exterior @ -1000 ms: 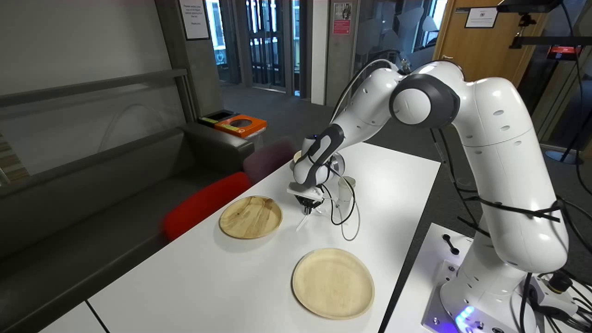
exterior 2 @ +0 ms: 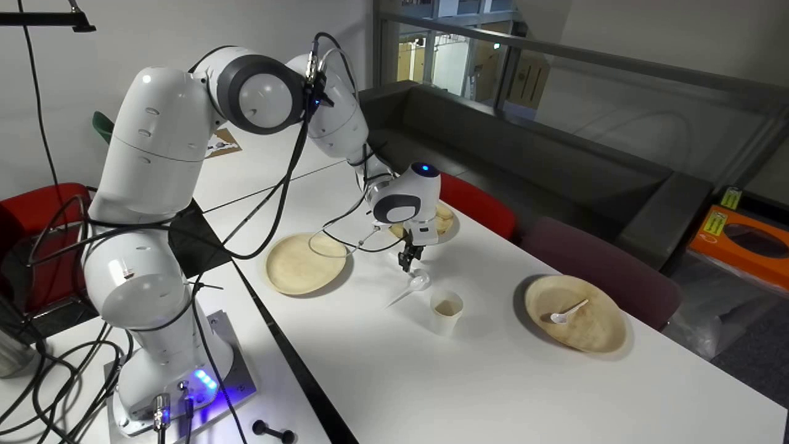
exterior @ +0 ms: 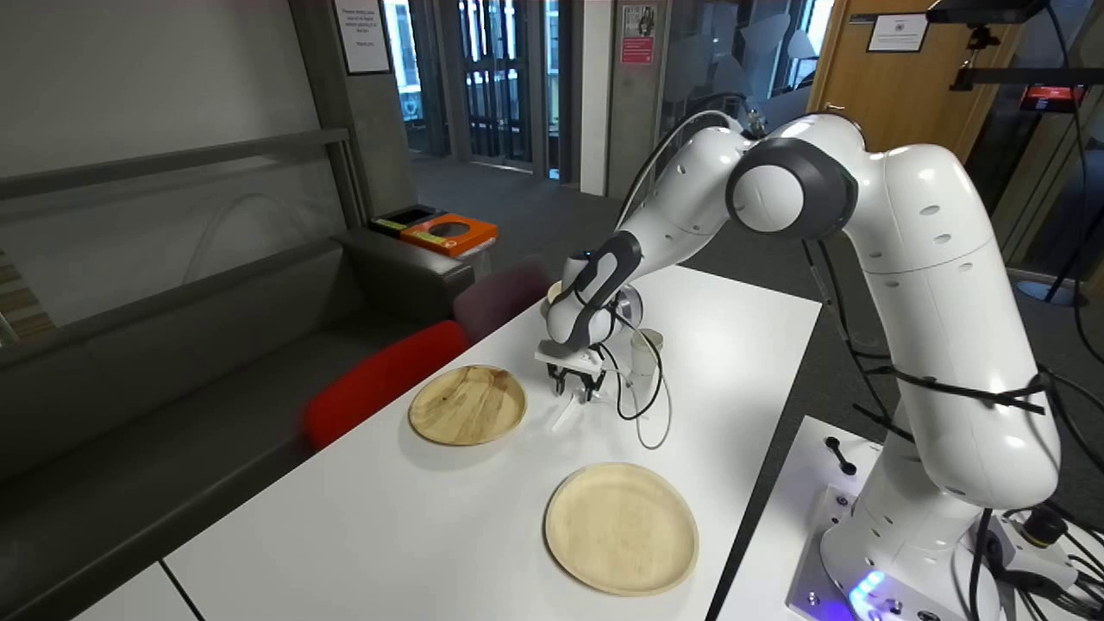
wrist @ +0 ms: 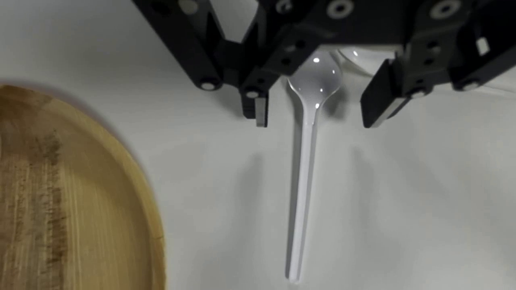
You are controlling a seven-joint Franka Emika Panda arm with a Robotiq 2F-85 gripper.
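A white plastic spoon [wrist: 302,193] lies on the table in the wrist view, its bowl under the gripper and its handle pointing away. My gripper is open above it, one finger on each side of the spoon, not touching it. Nothing is held. To the right of that spoon, a second clear plastic piece [wrist: 365,58] shows partly behind the gripper. In exterior view 2 the gripper [exterior 2: 407,263] hangs just over the table, close to a spoon [exterior 2: 418,281] lying there.
A wooden plate [wrist: 140,179] lies left of the gripper. Another round plate [exterior: 621,528] sits nearer the arm's base. A paper cup [exterior 2: 445,311] stands close by. Farther along, a plate [exterior 2: 606,318] holds a white spoon [exterior 2: 569,311]. The table between is mostly clear.
The gripper's fingers were close together a second ago and are now spread apart. The arm stands in the same place, and the plates have not moved.
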